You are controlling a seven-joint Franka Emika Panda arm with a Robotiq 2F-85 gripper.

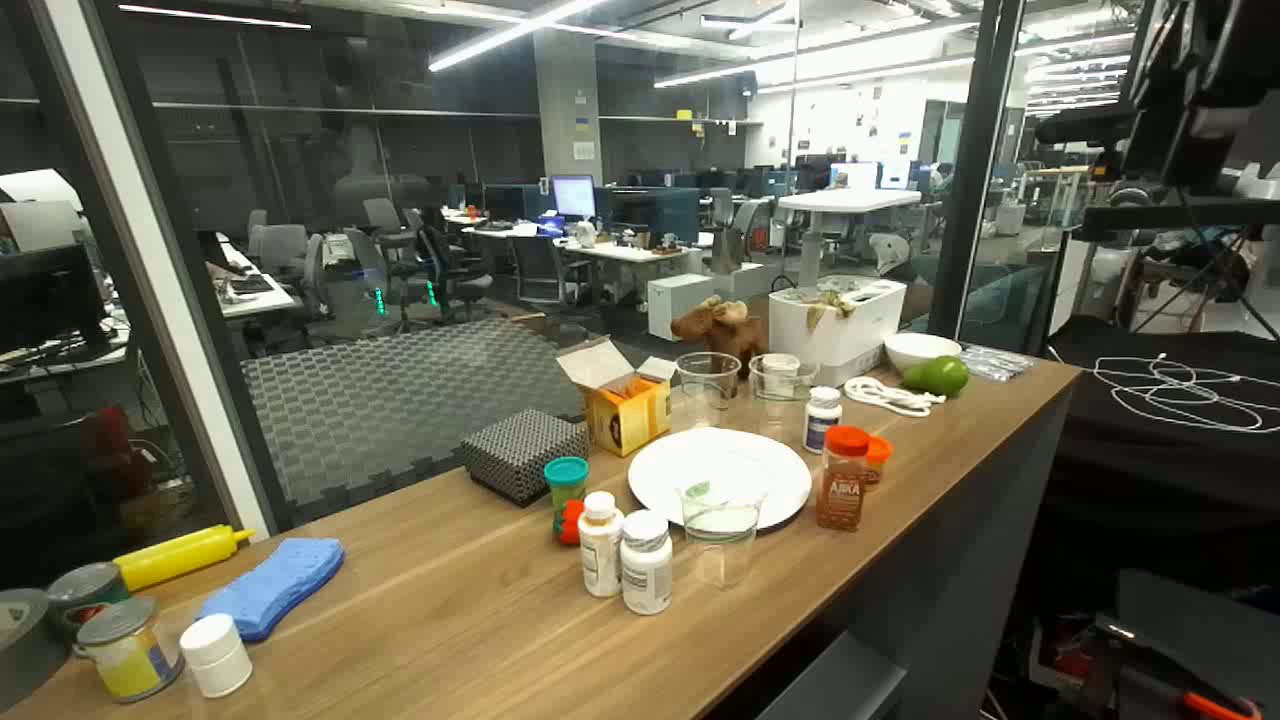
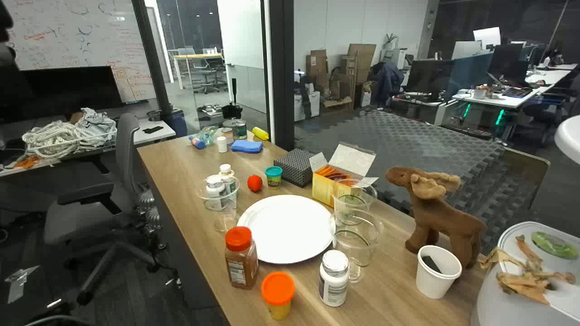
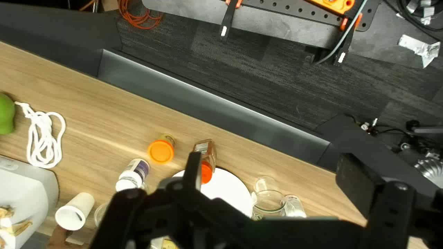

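High over the counter, my gripper is open in the wrist view, its two dark fingers wide apart with nothing held between them. Below it lie the white plate [image 3: 231, 189], partly hidden by the gripper, and the red-lidded spice bottle [image 3: 206, 155]. A clear cup [image 3: 269, 200] shows beside the plate. In exterior view 2 the plate [image 2: 288, 228] is empty, with an orange-lidded tub [image 2: 277, 293] and a white pill bottle [image 2: 334, 278] near it. An open yellow box [image 1: 631, 414] stands behind the plate in exterior view 1.
A brown moose toy [image 2: 443, 217], a paper cup [image 2: 436, 274] and a white bin [image 1: 836, 330] crowd one end. Two white bottles [image 1: 647, 564] stand near the plate. Bare wood [image 1: 444, 600] separates them from the blue cloth [image 1: 274, 584] and several cans.
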